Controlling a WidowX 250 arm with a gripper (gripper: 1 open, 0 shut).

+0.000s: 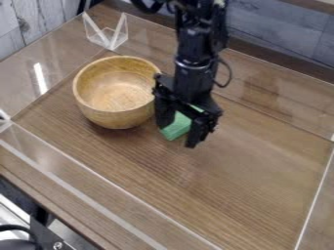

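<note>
My black gripper [181, 121] is low over the table in the centre, open, its fingers either side of and over a green bar [179, 129], which is mostly hidden under it. I cannot tell whether the fingers touch the bar. A tan wooden bowl [111, 86] sits just left of the gripper.
The wooden table [235, 195] is clear at the right and front. A small clear wire-like object [109, 34] stands at the back left. A dark cable [19, 238] shows at the bottom left corner.
</note>
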